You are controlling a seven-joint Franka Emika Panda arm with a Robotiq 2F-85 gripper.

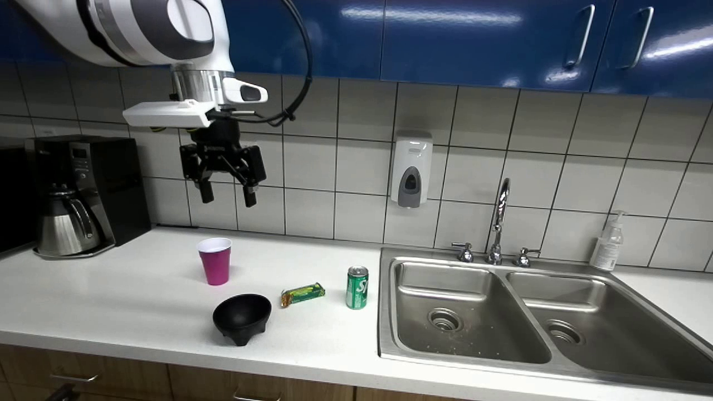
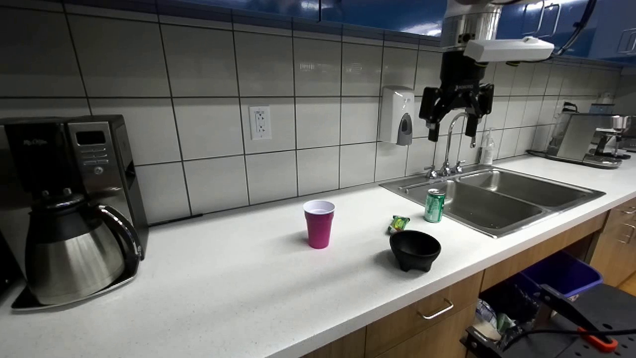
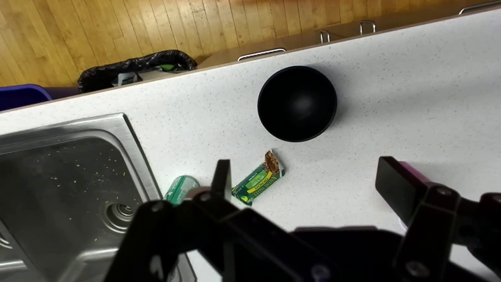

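Observation:
High above the counter, my gripper (image 1: 228, 195) hangs open and empty, its fingers pointing down. Below it on the counter stand a magenta cup (image 1: 215, 264), upright with a white inside, and a black footed bowl (image 1: 242, 317) that looks empty from above in the wrist view. A green granola bar (image 3: 258, 182) lies flat between the bowl and a green soda can (image 1: 357, 288), which is upright near the sink. In the wrist view the fingers partly cover the can (image 3: 181, 188) and most of the cup (image 3: 415, 172).
The steel double sink (image 1: 386, 301) with its faucet (image 1: 498, 220) is right of the can. A coffee maker (image 2: 107, 155) stands at the counter's left end. Blue cabinets (image 1: 468, 40) hang above; a soap dispenser (image 1: 411, 170) is on the wall. Counter left of the cup is clear.

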